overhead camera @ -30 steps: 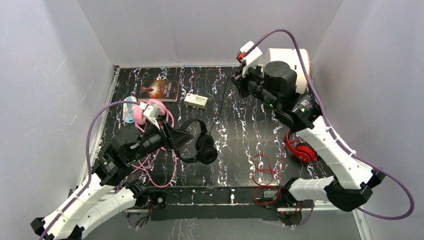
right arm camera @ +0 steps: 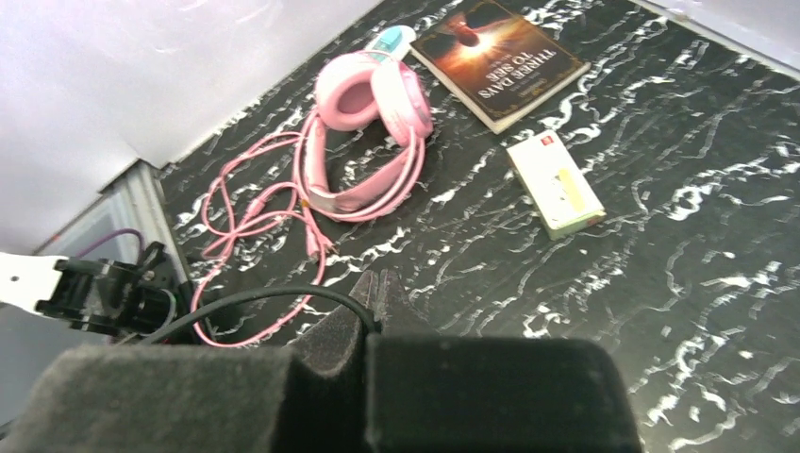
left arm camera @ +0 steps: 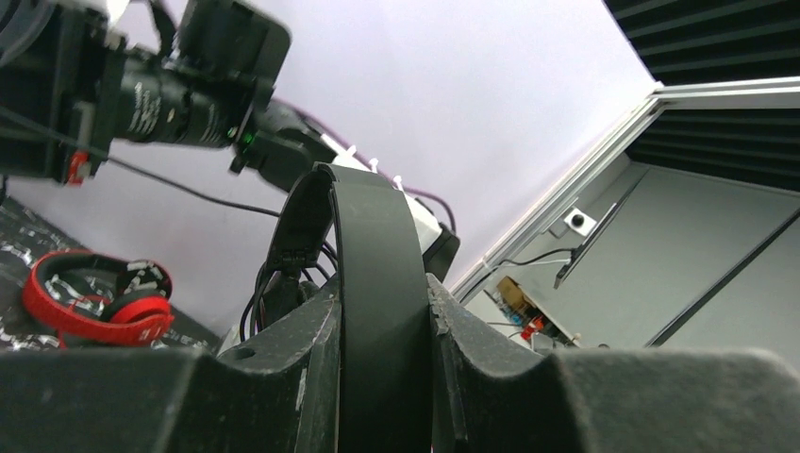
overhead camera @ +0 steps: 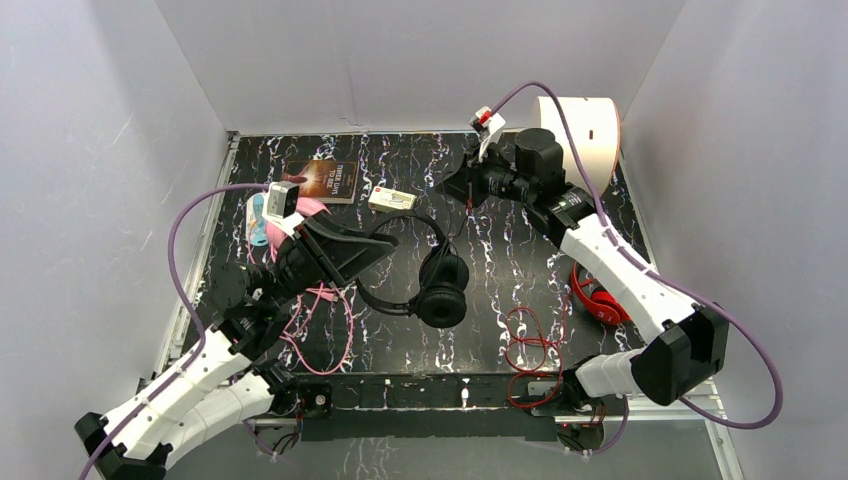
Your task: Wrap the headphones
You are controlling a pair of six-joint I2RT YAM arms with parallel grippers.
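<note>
Black headphones (overhead camera: 442,306) hang above the table, their ear cups to the right. My left gripper (overhead camera: 391,243) is shut on their headband; in the left wrist view the band (left arm camera: 384,245) stands upright between both fingers. The thin black cable (right arm camera: 253,296) curves into the tips of my right gripper, which is shut on it behind the headphones, near the middle of the table. From the top, that cable (overhead camera: 466,216) slopes down from the right gripper towards the ear cups. Where it meets them is hard to make out.
Pink headphones (right arm camera: 404,106) with a loose cord lie on the left, near a book (right arm camera: 497,58) and a small box (right arm camera: 555,184). Red headphones (overhead camera: 601,298) and their tangled red cord (overhead camera: 532,344) lie on the right. A white drum (overhead camera: 583,135) stands at the back right.
The headphones have shifted right with my left gripper, which has risen and turned somewhat. My right gripper has come left and lower in the top view, and the cable between them has less span.
</note>
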